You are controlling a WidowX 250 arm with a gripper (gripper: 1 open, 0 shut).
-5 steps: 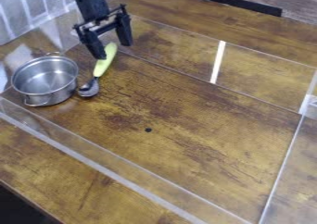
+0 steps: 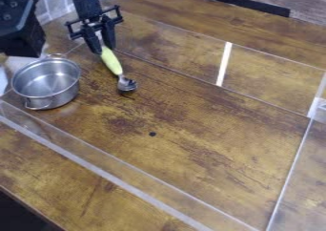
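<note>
A ladle with a pale yellow-green handle (image 2: 110, 61) and a metal head (image 2: 126, 84) lies at the upper left of the wooden table, right of a steel pot (image 2: 46, 82). My black gripper (image 2: 98, 42) is at the handle's upper end, overlapping it; whether its fingers grip the handle cannot be made out.
The wooden table (image 2: 216, 139) is mostly clear to the right and front, crossed by white tape lines. A dark object (image 2: 19, 20) is at the upper left edge, and a black strip (image 2: 247, 4) lies at the back.
My gripper has moved left to the handle's end. The ladle has turned, its head swinging rightward away from the pot.
</note>
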